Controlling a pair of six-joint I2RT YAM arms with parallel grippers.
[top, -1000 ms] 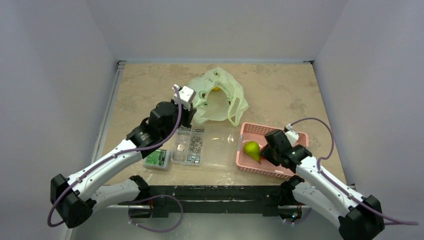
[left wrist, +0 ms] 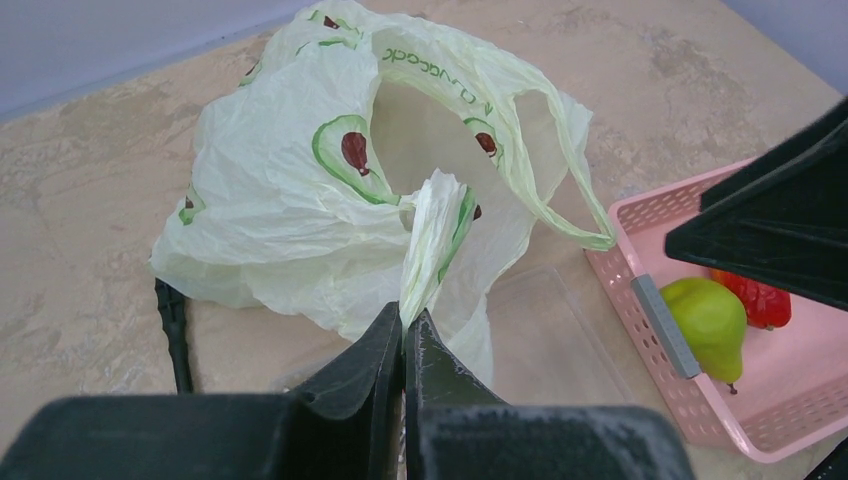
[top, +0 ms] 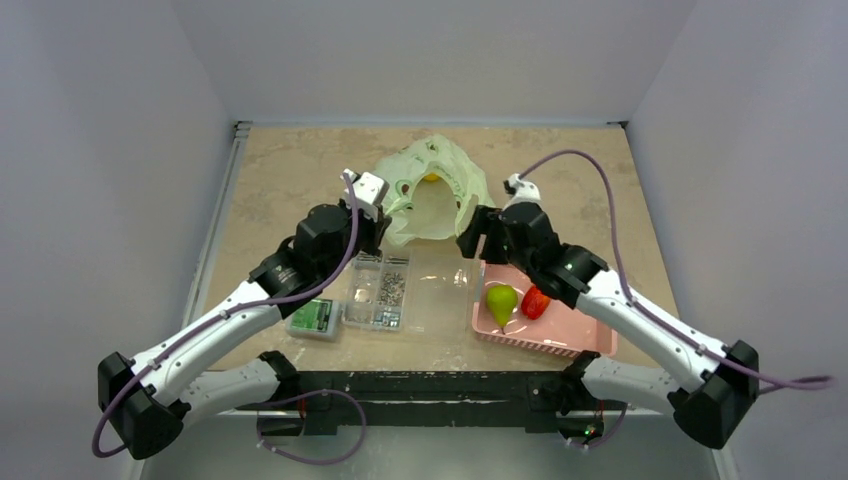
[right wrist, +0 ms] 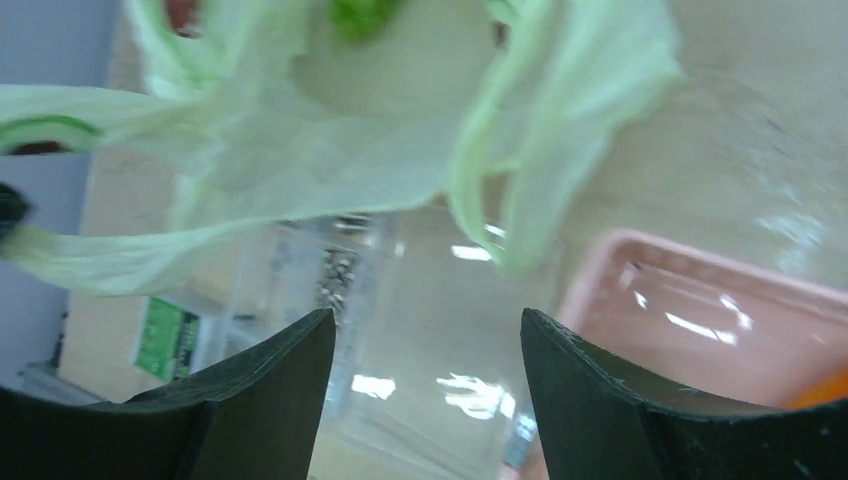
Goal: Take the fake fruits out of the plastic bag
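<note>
The pale green plastic bag point(top: 420, 170) lies at the back centre, opening facing forward, a yellow fruit point(top: 431, 177) partly visible inside. My left gripper is shut on a twisted strip of the bag point(left wrist: 435, 225). My right gripper is open above the clear lid and the pink basket's edge, near the bag's right side, with nothing between its fingers. A green pear point(top: 501, 300) and a red fruit point(top: 534, 304) lie in the pink basket point(top: 540, 344). The right wrist view is blurred, with something green inside the bag point(right wrist: 360, 15).
A compartment box of small parts point(top: 362, 298) and a clear lid point(top: 438, 300) lie in front of the bag. A small box with green contents point(top: 315, 318) is at front left. The back-left and back-right table areas are clear.
The right arm has risen from the pink basket and moved back and left toward the bag, leaving the red fruit in view. The left arm and bag look about the same.
</note>
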